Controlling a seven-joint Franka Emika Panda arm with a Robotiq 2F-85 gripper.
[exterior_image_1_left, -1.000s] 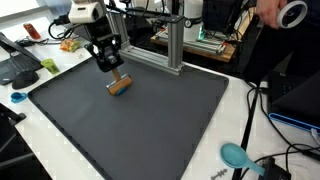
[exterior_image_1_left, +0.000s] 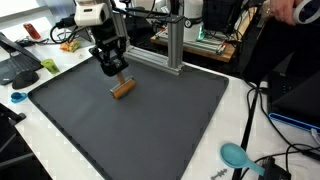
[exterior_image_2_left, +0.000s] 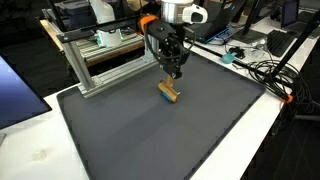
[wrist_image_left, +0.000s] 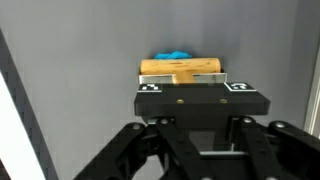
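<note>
A light wooden piece (wrist_image_left: 180, 67) with a rounded long body and a short upright stem lies crosswise beyond the fingers in the wrist view. My gripper is shut on its stem. In exterior view 1 the wooden piece (exterior_image_1_left: 123, 89) sits at or just above the dark board, below the gripper (exterior_image_1_left: 120, 75); any gap is too small to tell. A small blue part (exterior_image_2_left: 168, 98) shows at the underside of the wooden piece (exterior_image_2_left: 168, 89) in exterior view 2, and a blue edge (wrist_image_left: 172, 55) appears beyond it in the wrist view.
The grey board (exterior_image_1_left: 150, 130) is clear around the piece. A metal frame (exterior_image_2_left: 105, 77) stands at its back edge. Off the board are a green cup (exterior_image_1_left: 49, 65), a blue round item (exterior_image_1_left: 18, 97) and a teal spoon-like item (exterior_image_1_left: 238, 157).
The gripper and the wooden piece have shifted very slightly toward the front right in exterior view 1. Less of the blue underside shows there now.
</note>
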